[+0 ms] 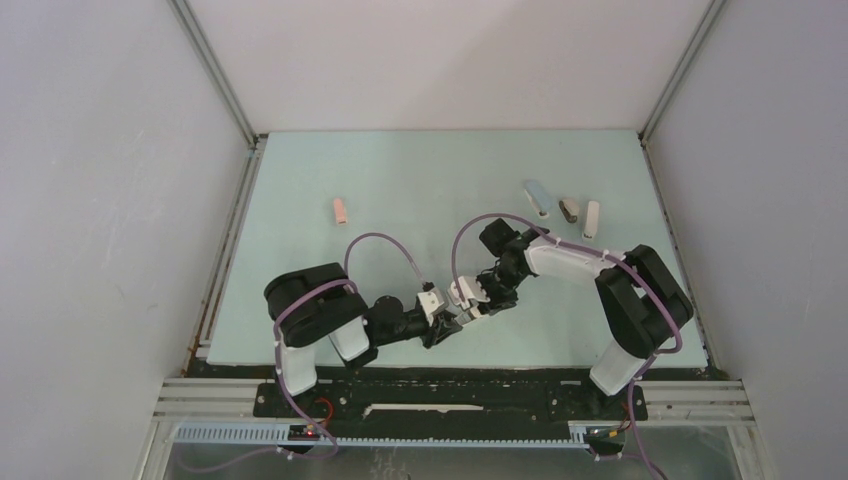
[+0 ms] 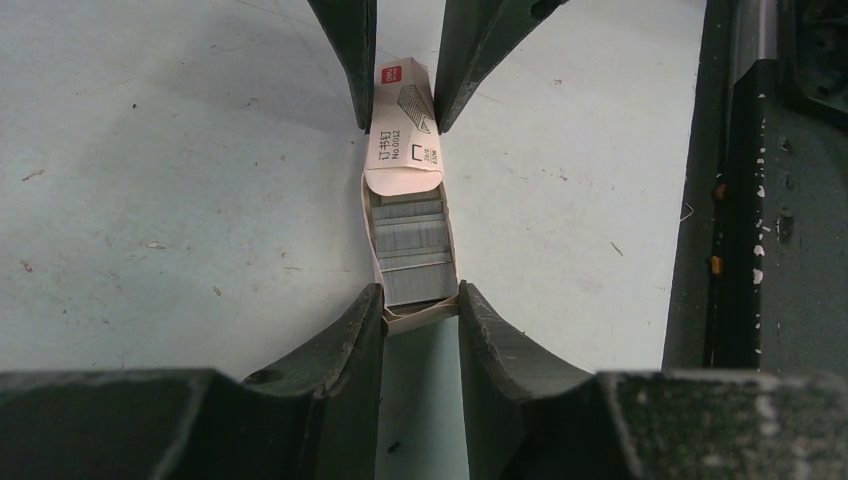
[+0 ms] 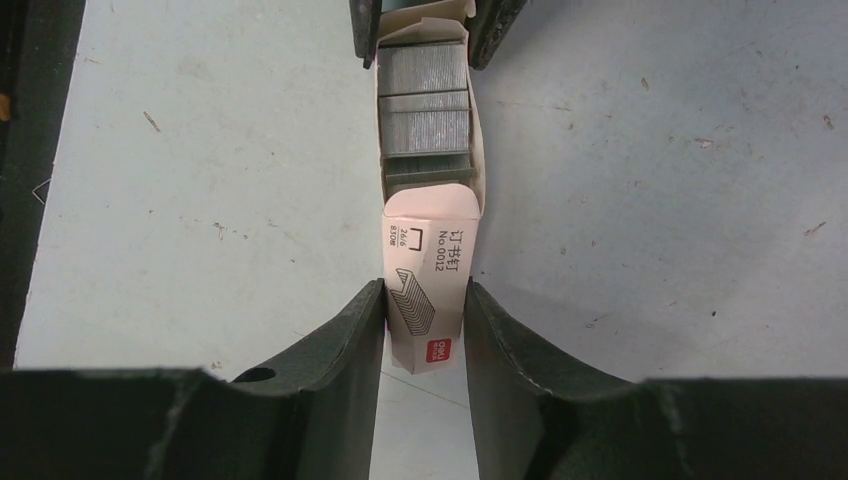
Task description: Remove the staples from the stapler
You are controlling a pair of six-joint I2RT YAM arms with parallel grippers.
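Observation:
Between my two grippers, low over the table's front, is an open staple box with a pink printed cover (image 2: 403, 135) and a long inner tray. Rows of grey staples (image 3: 425, 120) lie in the uncovered part of the tray. My left gripper is shut on the tray's outer end, its fingers on either side of it. The right gripper grips the pink cover from both sides. At the back right are a blue stapler (image 1: 537, 194), a small dark-and-beige stapler (image 1: 569, 209) and a white stapler (image 1: 591, 217).
A second small pink box (image 1: 340, 210) lies alone at the left of the table (image 1: 420, 180). Its centre and back are otherwise bare. A dark rail (image 1: 450, 385) runs along the front edge, close to the left arm.

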